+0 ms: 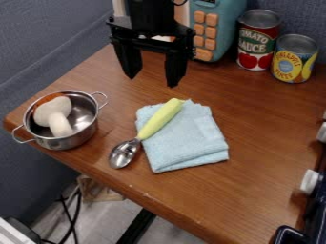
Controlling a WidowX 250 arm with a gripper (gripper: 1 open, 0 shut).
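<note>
My black gripper [152, 59] hangs open at the top centre, above the wooden table [242, 124], with nothing between its fingers. Below it a folded light blue cloth [189, 147] lies on the table, with a yellow-handled metal spoon [124, 152] resting partly on it, its bowl off the cloth's left side. At the left edge a steel pot [60, 135] holds a pale mushroom-like object [53, 114] and something orange that is hard to make out.
A tomato can [257, 48] and a yellow can [293, 65] stand at the back right, beside a teal appliance [213, 29]. A black appliance with white knobs [308, 181] borders the right edge. The table's middle right is clear.
</note>
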